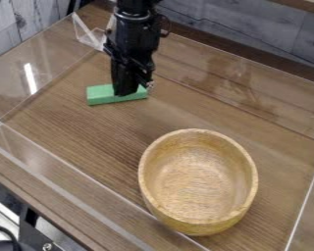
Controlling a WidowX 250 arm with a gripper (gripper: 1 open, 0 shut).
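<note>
My black gripper (122, 76) hangs at the upper middle of the camera view, shut, with nothing visible between its fingers. Just beneath and behind its tips lies a green block (106, 97) on the wooden table (81, 147), partly covered by the gripper. Whether the fingertips touch the block, I cannot tell.
A large, empty tan bowl (199, 181) occupies the lower right. The table is bare to the left and right of the gripper, with walls along the back and a dark gap past its lower-left edge.
</note>
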